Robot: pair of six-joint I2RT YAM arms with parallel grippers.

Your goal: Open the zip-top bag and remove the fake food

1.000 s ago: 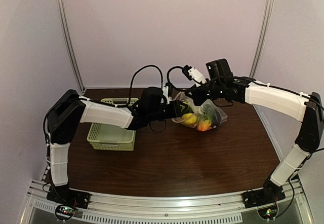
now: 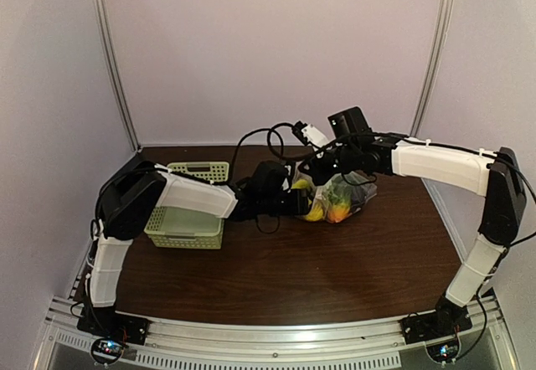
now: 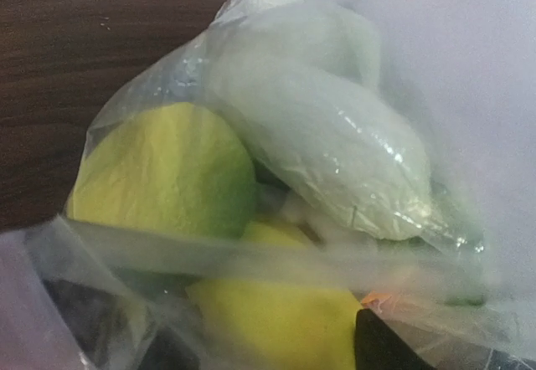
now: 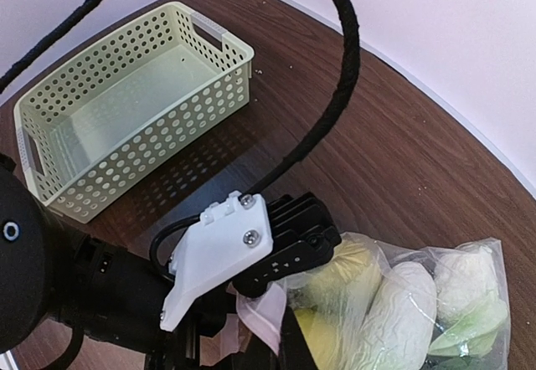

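The clear zip bag (image 2: 362, 192) of fake food lies right of centre. Inside it are a yellow-green fruit (image 3: 163, 173), a second yellow piece (image 3: 276, 324) and a pale wrapped-looking piece (image 3: 327, 140); an orange piece (image 2: 338, 212) shows from above. My left gripper (image 2: 303, 203) is open at the bag's left end, one dark fingertip (image 3: 383, 345) beside the yellow piece; no piece is gripped. Over the bag's mouth, my right gripper is shut on its thin pinkish edge (image 4: 266, 313). The left arm hides part of the mouth.
A pale green perforated basket (image 4: 167, 123) stands empty to the left, partly under the left arm. Both grippers are close together, with a black cable (image 4: 343, 60) looping above. The front of the dark table (image 2: 285, 278) is clear.
My left gripper has moved down and a little right, into the bag's left end. The right gripper has shifted slightly left and down.
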